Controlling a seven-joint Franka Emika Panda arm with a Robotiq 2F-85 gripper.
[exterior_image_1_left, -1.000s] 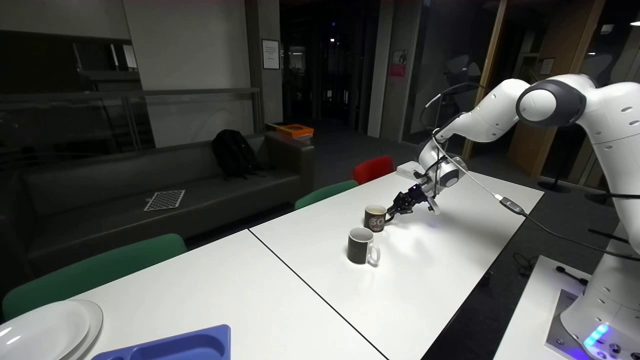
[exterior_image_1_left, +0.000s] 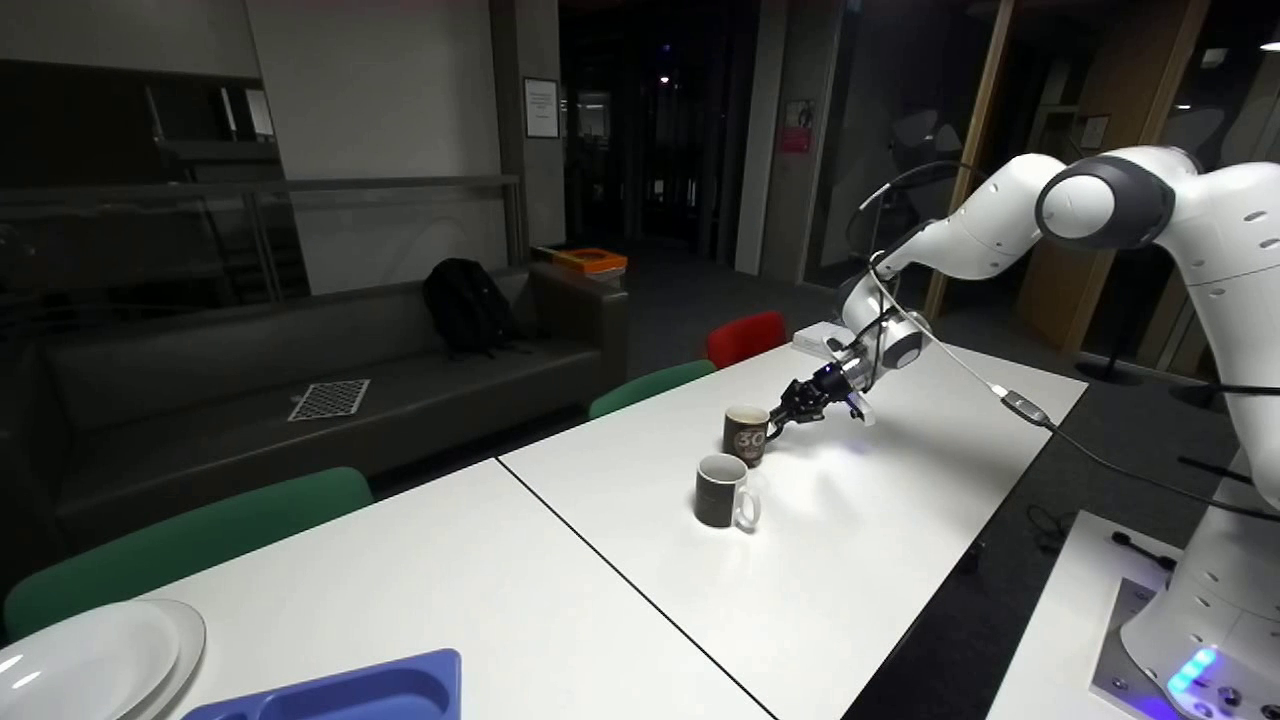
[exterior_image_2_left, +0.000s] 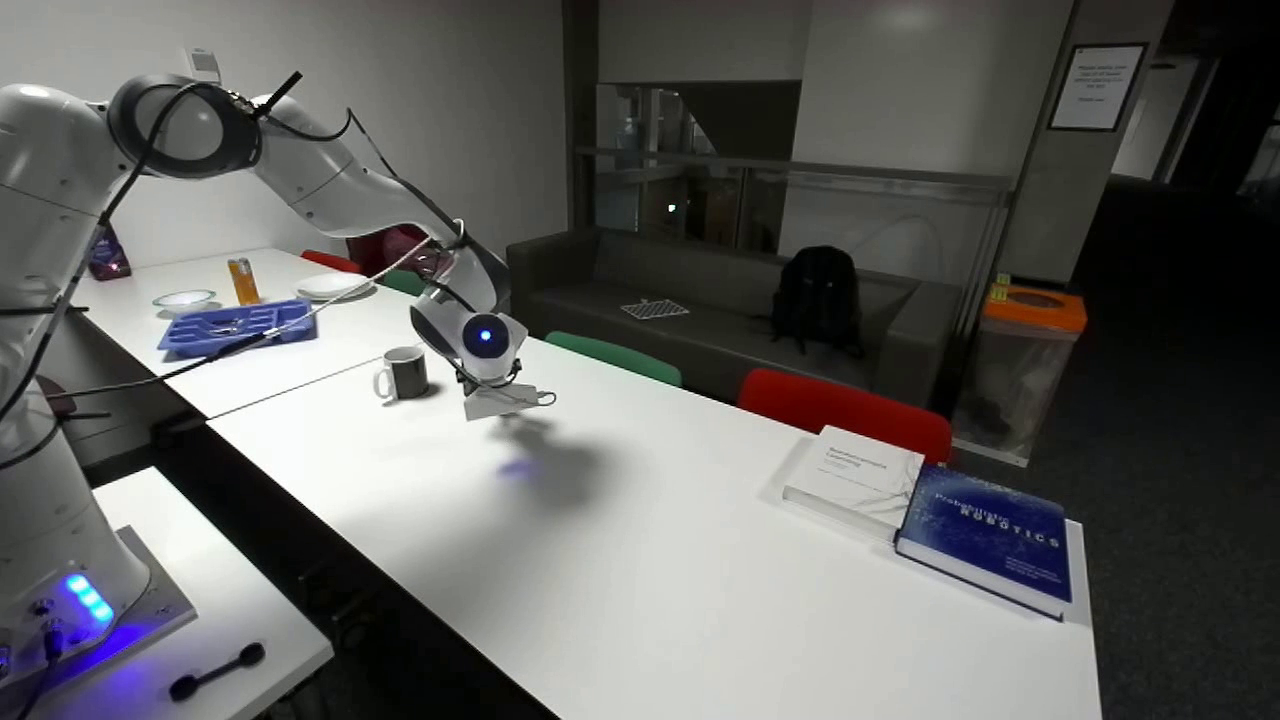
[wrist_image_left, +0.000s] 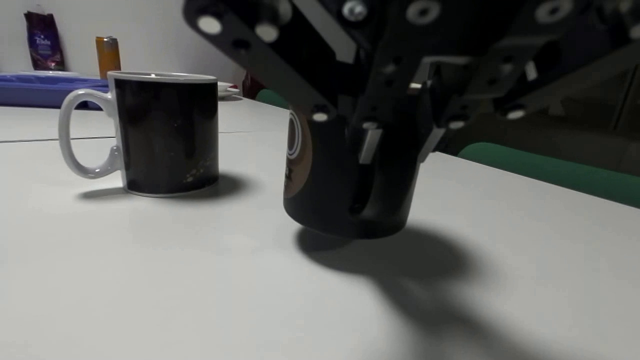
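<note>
In the wrist view a black mug (wrist_image_left: 330, 198) with a brown printed badge hangs slightly tilted, its base seemingly just off the table above its shadow. My gripper is shut on its handle side, with the fingers covering most of the handle. Exterior view 1 shows this mug (exterior_image_1_left: 745, 438) with a "30" facing the camera and the gripper (exterior_image_1_left: 780, 422) to its right. Close by stands a second mug (exterior_image_1_left: 720, 492), dark with a white rim and white handle, upright on the table. From exterior view 2 the arm hides the held mug.
A blue tray (exterior_image_1_left: 438, 672) and white plates (exterior_image_1_left: 90, 660) occupy the near left table. Two books, one white (exterior_image_2_left: 854, 470) and one blue (exterior_image_2_left: 986, 534), lie at the other end. Green and red chairs line the sofa side. Much of the white table (exterior_image_2_left: 720, 576) between is bare.
The held mug and my gripper have shifted slightly left in exterior view 1. The white-handled mug stands where it was.
</note>
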